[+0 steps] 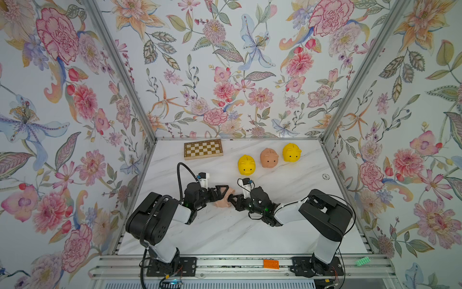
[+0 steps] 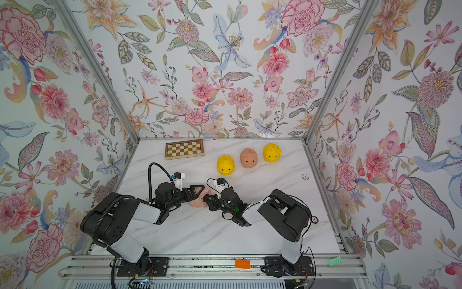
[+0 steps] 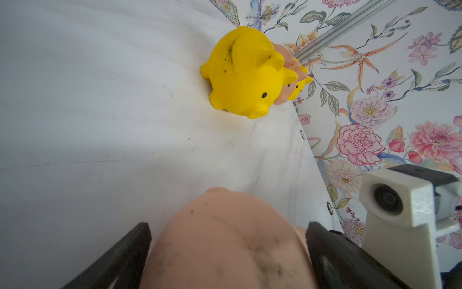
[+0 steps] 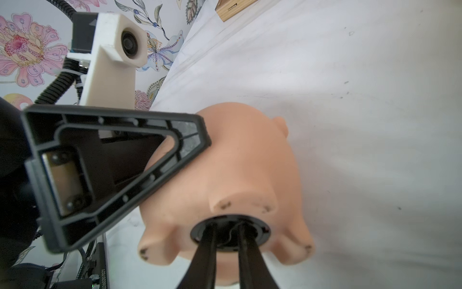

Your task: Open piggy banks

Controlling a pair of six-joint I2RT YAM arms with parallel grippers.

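Note:
A pink piggy bank lies between the two arms, its belly turned toward the right one. Around its body stands my left gripper, fingers wide, one finger on each side; how firmly they press on it cannot be told. In the right wrist view the underside shows feet and a round black-rimmed belly fitting. My right gripper is at this fitting, its two slim fingers close together with a narrow gap. The dark interior hides whether anything is between those tips.
At the back stand a yellow piggy bank, a pink one and another yellow one. A chequered board lies back left. The white table is clear at the right.

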